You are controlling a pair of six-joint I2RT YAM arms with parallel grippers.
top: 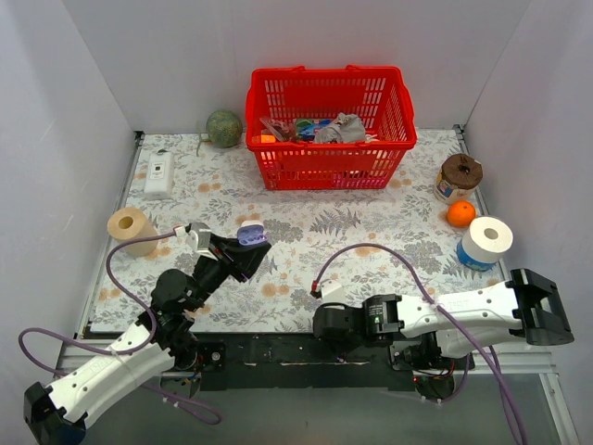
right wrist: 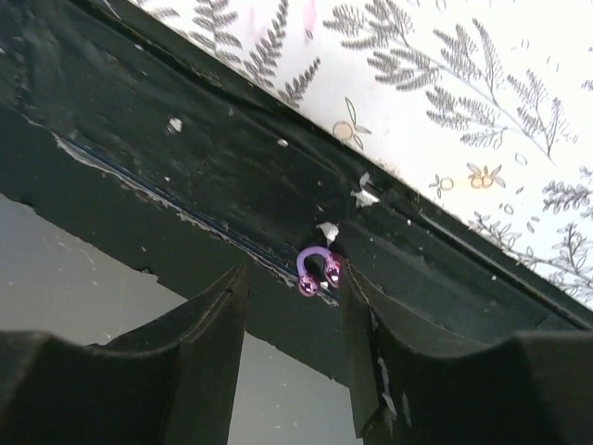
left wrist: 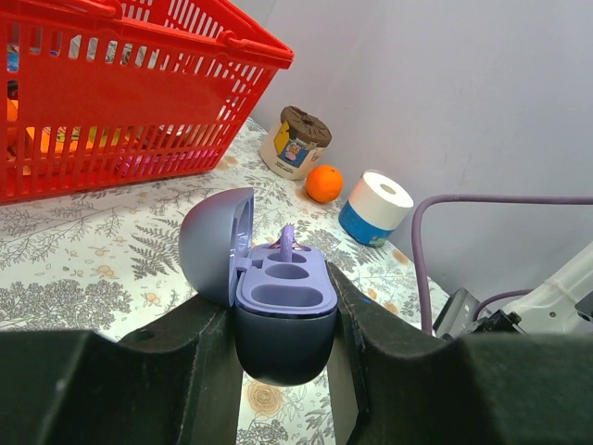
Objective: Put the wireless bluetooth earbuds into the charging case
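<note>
My left gripper (top: 248, 252) is shut on the open purple charging case (left wrist: 285, 297), held upright with its lid raised and a purple earbud piece (left wrist: 286, 239) standing in it. My right gripper hangs low over the dark strip at the table's front edge, fingers apart with nothing held between them. Just beyond its fingertips lies a small purple U-shaped piece with two glossy ends (right wrist: 332, 269), apparently an earbud, on that strip.
A red basket (top: 330, 171) with assorted items stands at the back. A melon, white power strip and tan roll are at left; a jar, orange (top: 460, 212) and white roll at right. The table's middle is clear.
</note>
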